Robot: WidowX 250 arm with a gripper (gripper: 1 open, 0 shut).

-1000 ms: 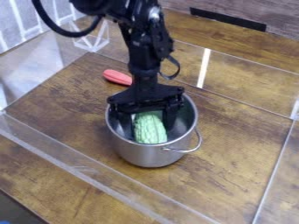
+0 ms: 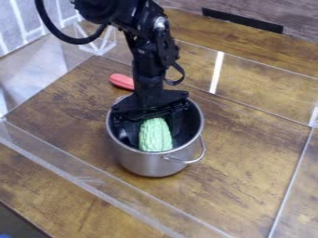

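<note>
A silver metal pot [image 2: 151, 163] with a wire handle stands mid-view on the wooden table. Inside it lies a pale green, ribbed oblong item [image 2: 156, 136]. My black gripper [image 2: 152, 116] reaches down from the top into the pot, at the far end of the green item. Its fingers are dark against the dark interior, so whether they grip the item is unclear.
A red object [image 2: 122, 81] lies behind the pot, partly hidden by my arm. The wooden table [image 2: 243, 167] is clear on the right and at the front left. A transparent edge runs along the left.
Over the last second the pot with the green item has shifted slightly left, and my arm with it. In the last second little has changed.
</note>
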